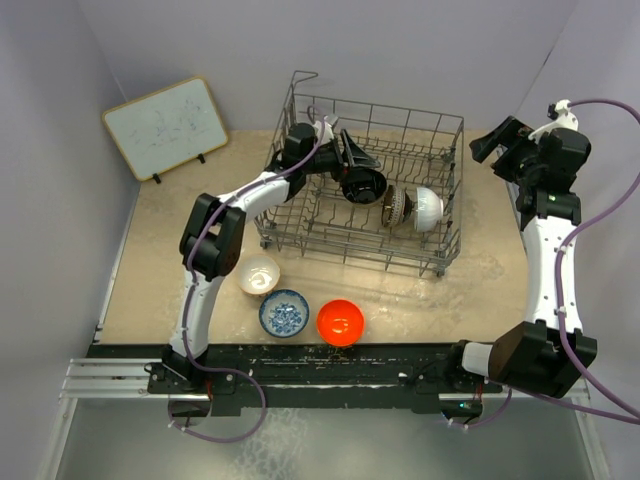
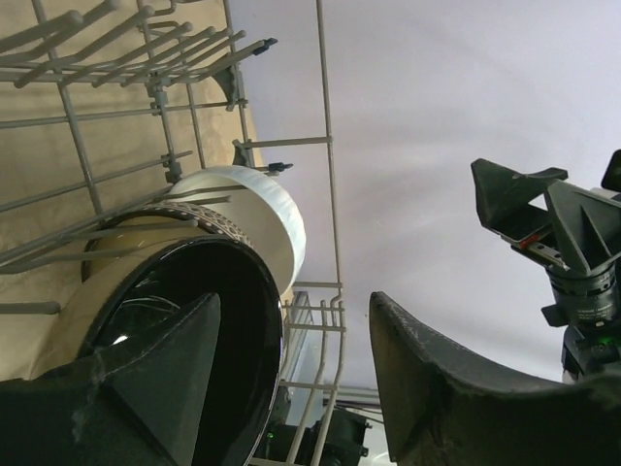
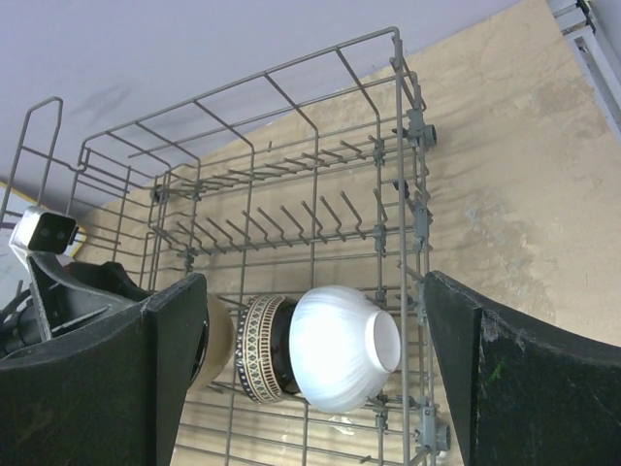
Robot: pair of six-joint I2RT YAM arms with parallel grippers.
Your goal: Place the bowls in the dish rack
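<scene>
In the dish rack (image 1: pixel 355 240) stand a dark bowl (image 1: pixel 364 187), a patterned bowl (image 1: pixel 396 206) and a white bowl (image 1: pixel 428 209), all on their sides. My left gripper (image 1: pixel 346 152) is at the dark bowl; in the left wrist view its fingers are apart, with the bowl's black inside (image 2: pixel 243 320) behind and beside the left finger. My right gripper (image 1: pixel 490 140) hangs open beyond the rack's right side, empty. A cream bowl (image 1: pixel 258 273), a blue patterned bowl (image 1: pixel 285 313) and an orange bowl (image 1: pixel 340 322) sit on the counter in front of the rack.
A whiteboard (image 1: pixel 158 125) stands at the back left. Bare counter (image 1: pixel 160 280) lies left of the front bowls and to their right. The rack's wire rim and tines surround the bowls in it.
</scene>
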